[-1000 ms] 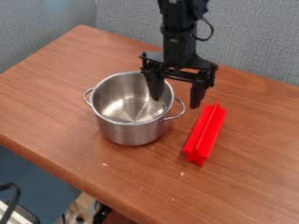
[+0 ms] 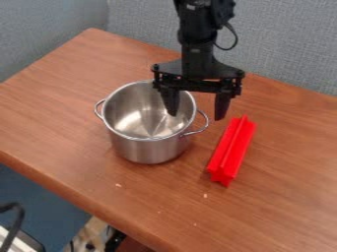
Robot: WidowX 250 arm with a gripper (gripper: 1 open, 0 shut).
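A black gripper (image 2: 195, 100) hangs over the back right part of a steel pot (image 2: 142, 138), open, its two fingers pointing down, one above the pot and one beyond its right side. The pot stands upright with a loop handle on each side. A red bar-shaped object (image 2: 232, 150) lies on the wooden table to the pot's right, apart from it, angled from front to back.
The wooden table (image 2: 79, 69) is clear to the left, at the front and at the far right. A grey wall stands behind. Cables and clutter are at the lower left below the table edge.
The gripper has shifted a little to the left over the pot. The pot and the red object have not moved.
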